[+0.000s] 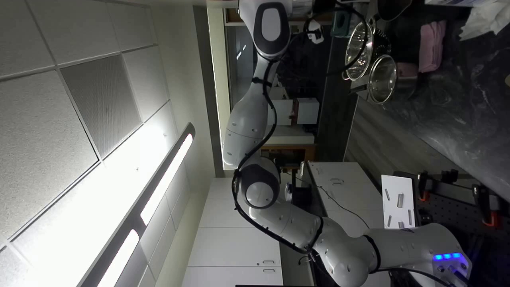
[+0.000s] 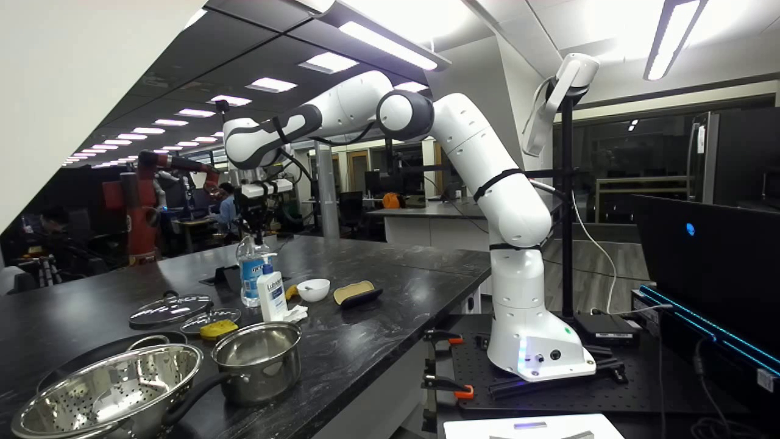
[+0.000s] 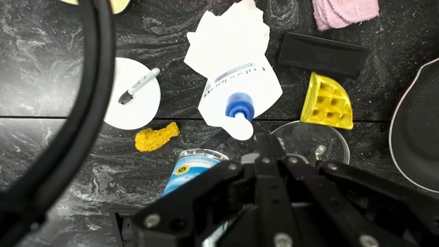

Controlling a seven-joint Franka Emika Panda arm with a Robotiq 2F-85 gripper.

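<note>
My gripper is shut, with nothing showing between its fingers. It points down over the dark counter. In the wrist view, a white lotion bottle with a blue-collared pump stands just beyond the fingertips. A clear bottle with a blue label is partly hidden behind the gripper. In exterior view 2 the gripper hangs above that clear bottle, behind the lotion bottle. The gripper's fingers are out of sight in exterior view 1.
A white bowl holds a marker. Nearby lie an orange-yellow lump, a yellow waffle-like piece, a glass lid and a black slab. A steel pot and a colander occupy the counter's near end.
</note>
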